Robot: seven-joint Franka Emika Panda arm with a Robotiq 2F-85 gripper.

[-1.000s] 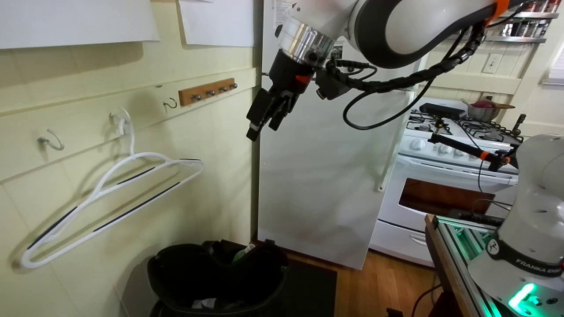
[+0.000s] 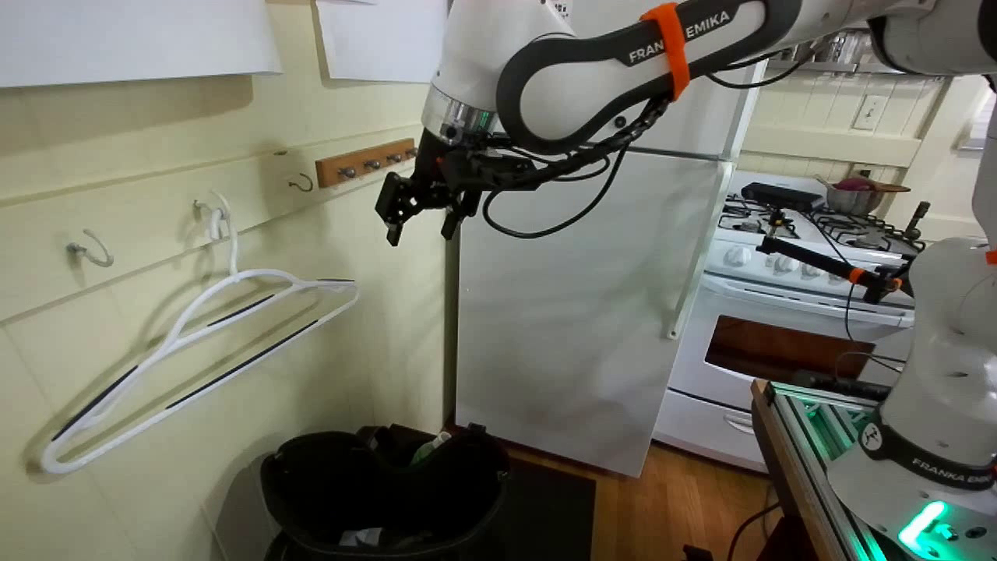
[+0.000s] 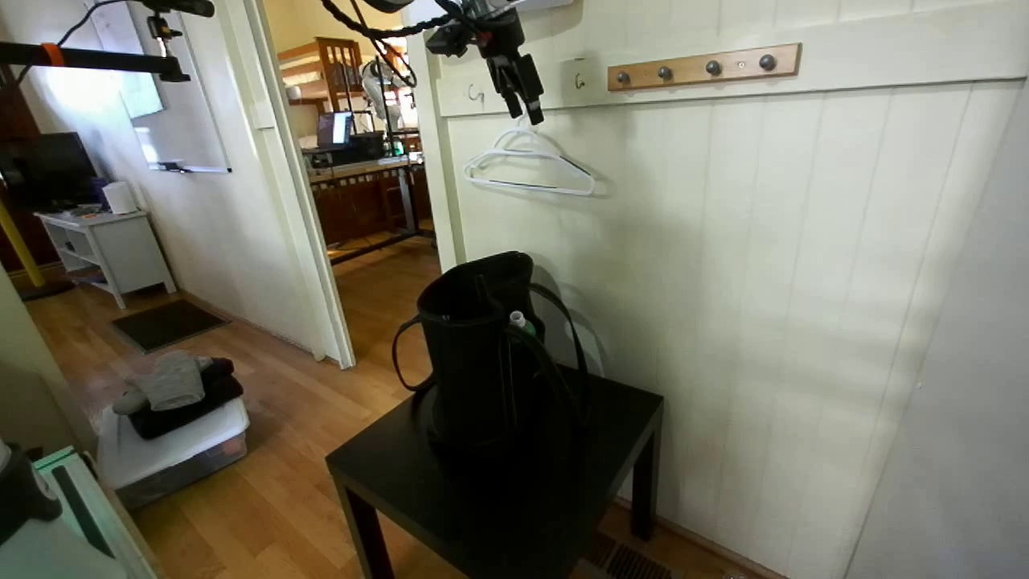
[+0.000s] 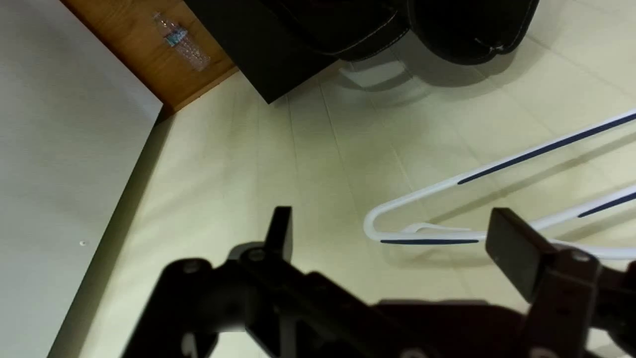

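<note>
A white hanger (image 2: 271,276) with dark strips hangs from a wall hook (image 2: 198,207). Up and to its right in exterior view 1, my gripper (image 2: 420,234) is open and empty, its fingers pointing down. In the wrist view, one end of the hanger (image 4: 411,196) shows beyond the gap of the gripper, reaching behind the right finger (image 4: 517,253). Exterior view 2 has the gripper (image 3: 528,104) overlapping the top of the hanger; the depth between them is hard to judge there.
A black bag (image 3: 473,338) stands on a black table (image 3: 617,410) below the hanger. Other wall hooks (image 2: 92,248) and a wooden peg rail (image 2: 366,163) are on the same wall. The white fridge (image 2: 561,318) stands close on the right.
My arm has moved left in exterior view 1, toward the wall and the hanger, and the gripper has turned so that both fingers show apart. The hanger has barely moved.
</note>
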